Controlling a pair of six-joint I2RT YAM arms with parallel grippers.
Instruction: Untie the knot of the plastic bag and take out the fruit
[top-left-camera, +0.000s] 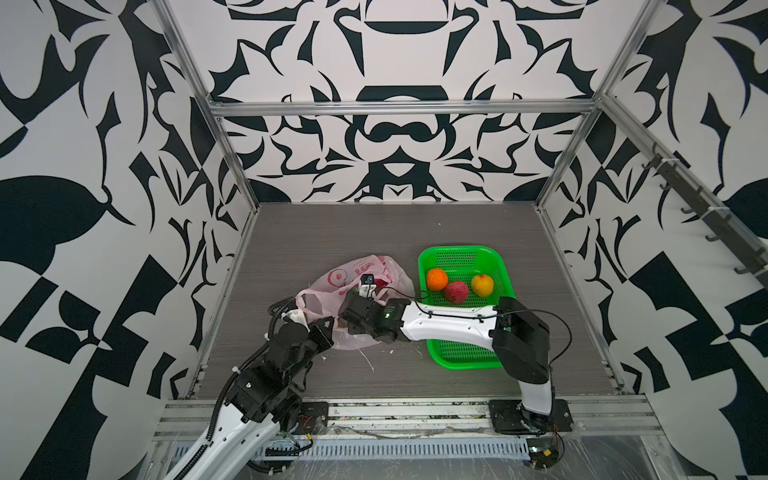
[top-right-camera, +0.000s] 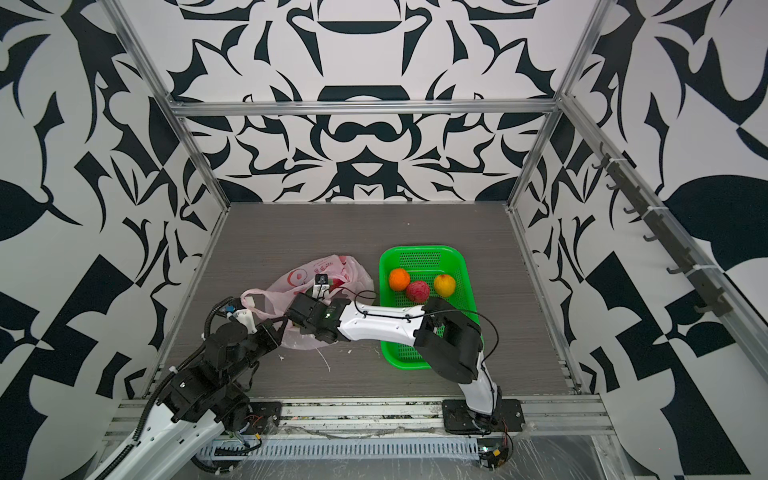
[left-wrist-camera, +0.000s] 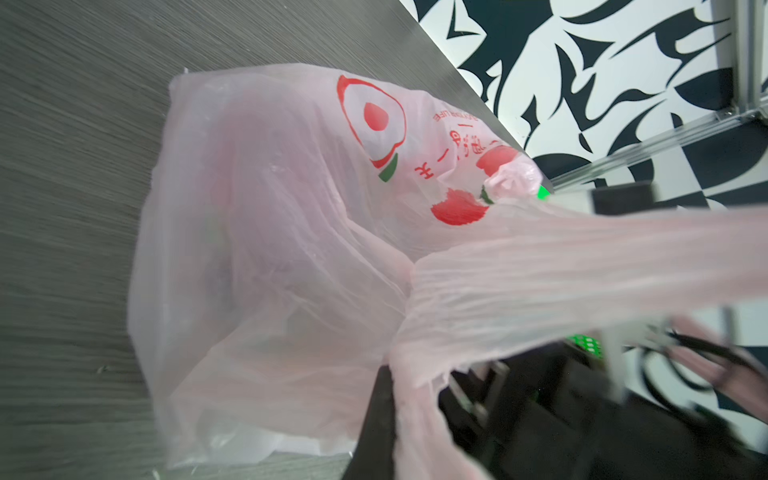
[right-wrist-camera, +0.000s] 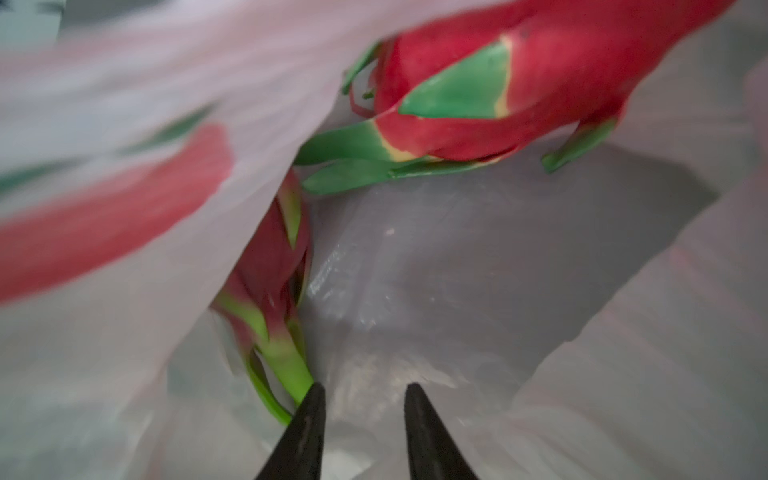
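Observation:
The pink plastic bag (top-left-camera: 344, 284) lies crumpled on the table, left of the basket. My left gripper (top-left-camera: 316, 320) is at its left side, shut on a strip of bag film that stretches across the left wrist view. My right gripper is inside the bag, its fingertips slightly apart; whether they pinch film is unclear. Inside, a red dragon fruit (right-wrist-camera: 512, 72) with green scales fills the upper right, and a second dragon fruit (right-wrist-camera: 264, 272) lies at the left, partly behind film.
A green basket (top-right-camera: 424, 256) at the right holds an orange (top-right-camera: 398, 279), a pink-red fruit (top-right-camera: 417, 293) and a yellow fruit (top-right-camera: 445, 285). The right arm reaches across its front. The back of the table (top-left-camera: 336, 224) is clear.

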